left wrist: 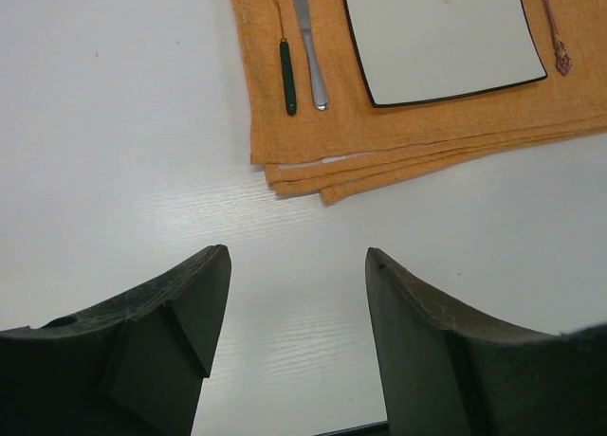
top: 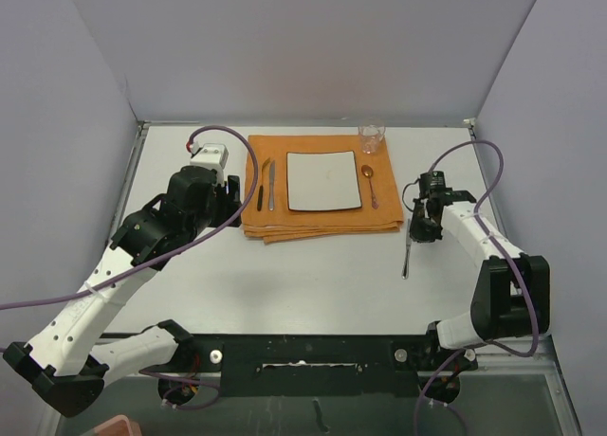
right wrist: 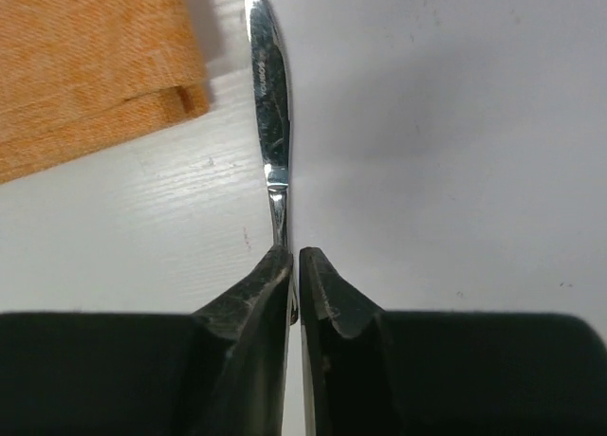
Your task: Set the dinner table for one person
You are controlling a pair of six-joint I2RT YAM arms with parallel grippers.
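Note:
A silver knife (right wrist: 270, 104) lies on the white table just right of the orange cloth (right wrist: 85, 47). My right gripper is over its handle, fingertips close together; whether it grips anything is unclear. My left gripper stands open above bare table at the left, nothing between its fingers. On the cloth are a white square plate (top: 323, 181), a dark-handled utensil (left wrist: 288, 76) and a second knife (left wrist: 313, 71) left of it, a spoon (top: 369, 180) right of it, and a clear glass (top: 371, 135) at the top right corner.
The white table (top: 313, 284) is clear in front of the cloth. Grey walls stand at both sides and the back; a dark edge runs along the front.

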